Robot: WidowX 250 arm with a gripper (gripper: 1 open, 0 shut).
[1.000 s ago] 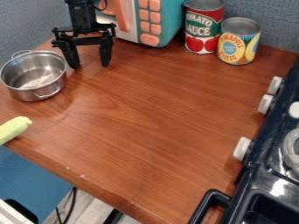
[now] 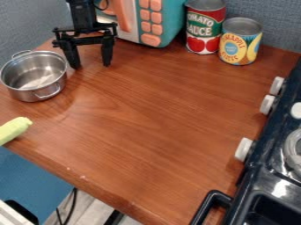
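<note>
My black gripper (image 2: 90,58) stands at the back left of the wooden table (image 2: 153,132), its two fingers apart and pointing down, with nothing visible between them. To its lower left is a steel pot (image 2: 33,81) with handles. A pale yellow corn cob (image 2: 13,129) lies at the left edge, below the pot.
Behind and right of the gripper is a teal toy microwave (image 2: 150,19). A tomato sauce can (image 2: 203,31) and a yellow-labelled can (image 2: 240,44) stand at the back right. A black stove (image 2: 270,176) fills the right side. The table's middle is clear.
</note>
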